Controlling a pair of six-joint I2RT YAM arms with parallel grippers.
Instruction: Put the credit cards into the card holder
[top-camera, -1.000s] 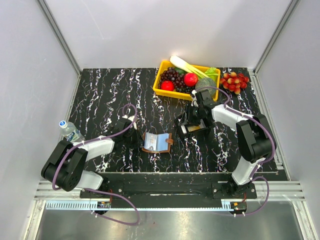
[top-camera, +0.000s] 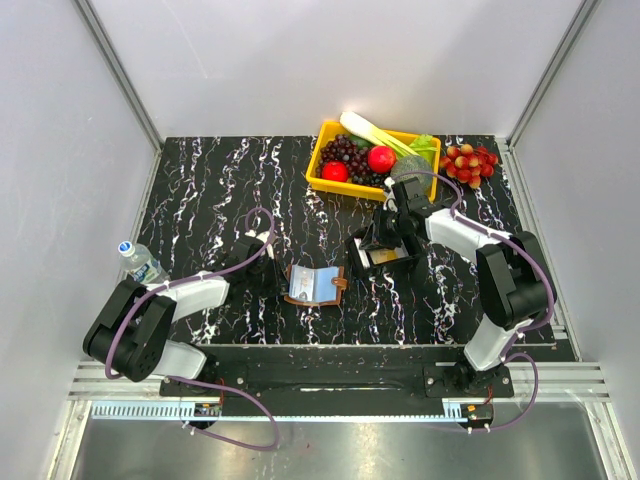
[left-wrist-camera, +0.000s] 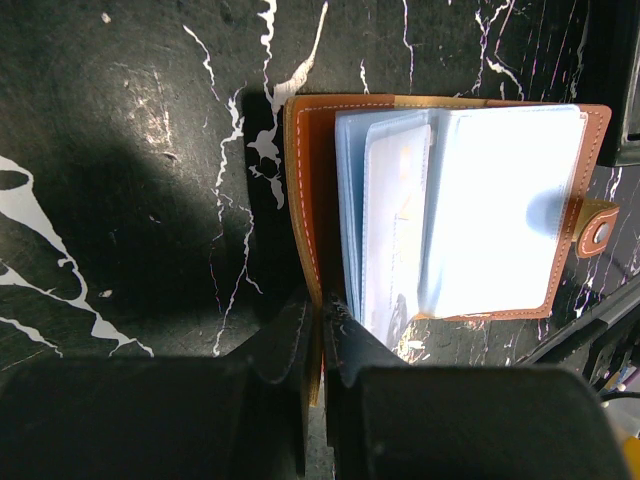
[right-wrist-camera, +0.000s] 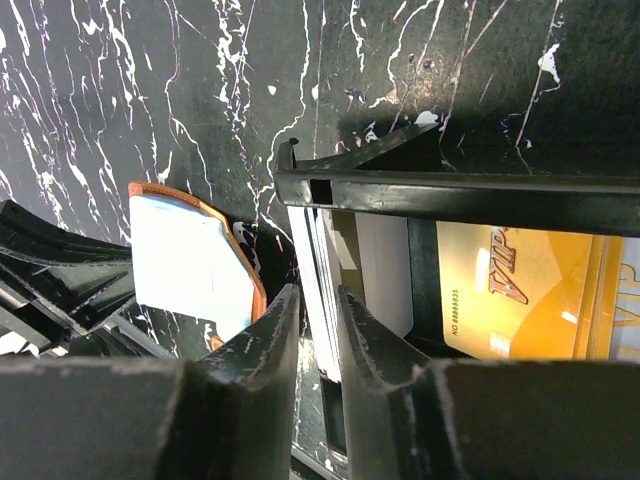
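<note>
The brown card holder (left-wrist-camera: 590, 150) lies open on the marble table, its clear sleeves fanned to the right. On its left edge my left gripper is shut. To the right stands a black box (right-wrist-camera: 480, 195) containing cards: an orange card (right-wrist-camera: 520, 280) lies inside, and white cards (right-wrist-camera: 318, 300) stand on edge at the box's left end. My right gripper is part open at that end, its fingertips to either side of the white cards' edges. Whether they touch is unclear. From the top view, the right gripper (top-camera: 370, 240) covers part of the box.
Behind the box sits a yellow basket (top-camera: 345, 187) of fruit and vegetables, with grapes (top-camera: 468, 165) to its right. A water bottle (top-camera: 143, 263) stands at the far left. Bare table lies behind the card holder.
My right gripper has risen slightly over the box, and more of the cards inside now shows. The left gripper and the card holder have stayed still.
</note>
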